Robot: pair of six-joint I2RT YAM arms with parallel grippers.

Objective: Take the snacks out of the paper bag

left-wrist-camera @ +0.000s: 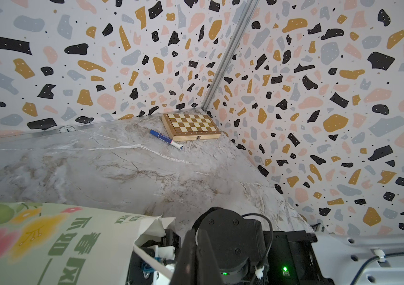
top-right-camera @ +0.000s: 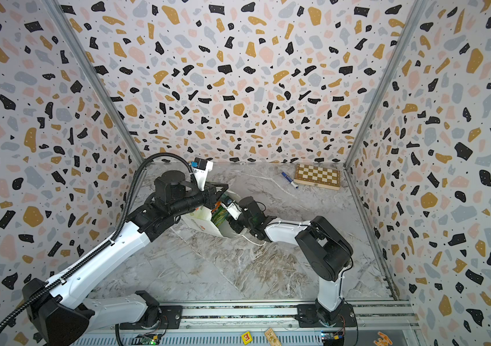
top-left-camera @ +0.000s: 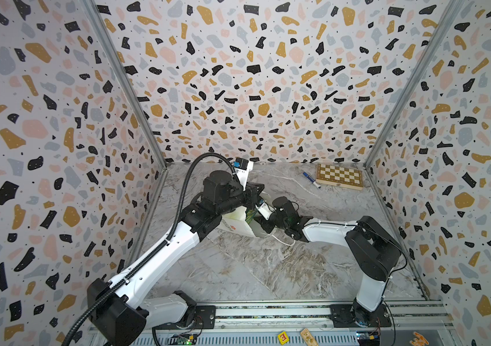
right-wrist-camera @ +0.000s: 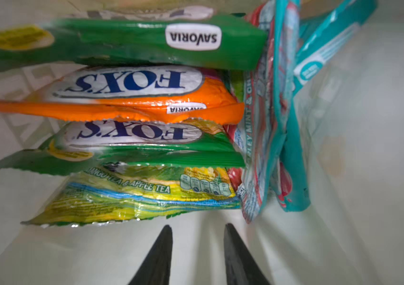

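The paper bag (left-wrist-camera: 35, 242), pale green with printed flowers and characters, lies on its side with its mouth facing right. Inside, in the right wrist view, is a stack of snack packs: a green pack (right-wrist-camera: 130, 40), an orange Fox's pack (right-wrist-camera: 130, 90), another green Fox's pack (right-wrist-camera: 135, 135) and a yellow-green pack (right-wrist-camera: 140, 192). Teal packs (right-wrist-camera: 294, 166) stand on edge to the right. My right gripper is inside the mouth, fingers apart, empty, just below the stack. Above the bag's mouth my left gripper is shut, nothing showing between its fingers.
At the back right lie a chessboard box (top-left-camera: 339, 176) and a blue marker (top-left-camera: 311, 180). The bag's white cord handle (top-left-camera: 282, 239) hangs out near the right arm. Bare marble table (top-left-camera: 239, 276) stretches in front of the bag.
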